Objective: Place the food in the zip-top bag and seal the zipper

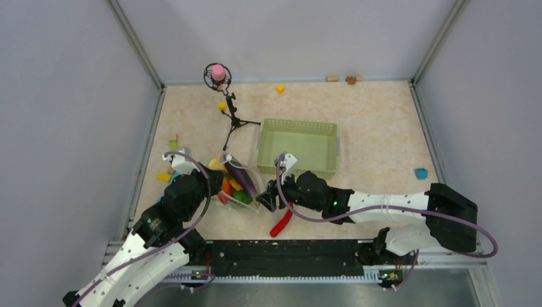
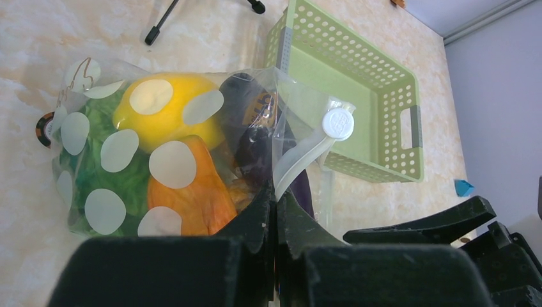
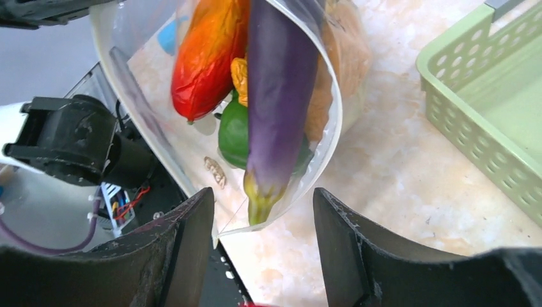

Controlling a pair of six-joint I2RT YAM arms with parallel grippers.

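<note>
The open zip top bag point(image 3: 332, 128) holds a purple eggplant point(image 3: 281, 96), an orange-red pepper point(image 3: 204, 57), green and yellow food. My left gripper is shut on the bag's edge, near the white zipper slider point(image 2: 338, 124). My right gripper is part open at the bag's mouth, nothing visible held between its fingers. A long red chili point(image 1: 281, 223) lies on the table outside the bag, beside the right gripper.
The empty green basket point(image 1: 297, 144) stands behind the right gripper. A black stand point(image 1: 233, 121) is at the back left. The right of the table is mostly clear.
</note>
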